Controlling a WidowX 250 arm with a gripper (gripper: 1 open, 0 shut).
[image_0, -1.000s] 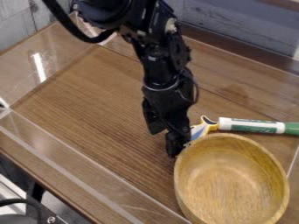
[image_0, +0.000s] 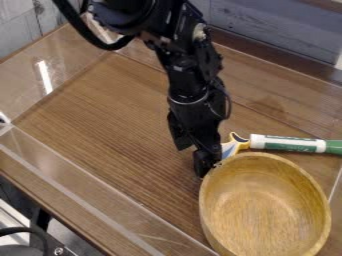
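The black gripper (image_0: 198, 150) hangs low over the wooden table, just left of a small white, blue and yellow item (image_0: 234, 146) beside the upper rim of a wooden bowl (image_0: 263, 213). Its fingertips are open and near the bowl's upper-left rim; whether they touch that item cannot be told.
A green and white marker-like tube (image_0: 291, 144) lies right of the small item, above the bowl. The left and upper right of the wooden table are clear, with walls along the back and left edge.
The arm and gripper have shifted very slightly; the bowl and other objects look the same.
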